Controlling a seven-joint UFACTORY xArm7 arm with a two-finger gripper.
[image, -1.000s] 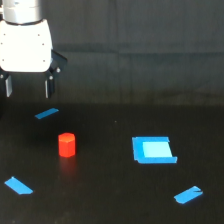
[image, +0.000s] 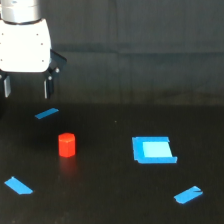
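A small red block (image: 67, 145) stands upright on the dark table, left of centre. At the upper left hangs my white gripper (image: 27, 86), well above the table. Its two dark fingers (image: 48, 86) point down and stand wide apart, with nothing between them. The gripper is open and clear of the red block, up and to the left of it in the camera view. On the right, blue tape frames a pale square (image: 156, 150), and nothing lies on it.
Blue tape strips lie at the back left (image: 47, 113), the front left (image: 18, 186) and the front right (image: 188, 195). Bare table separates the red block from the taped square. A dark curtain (image: 140, 60) hangs behind.
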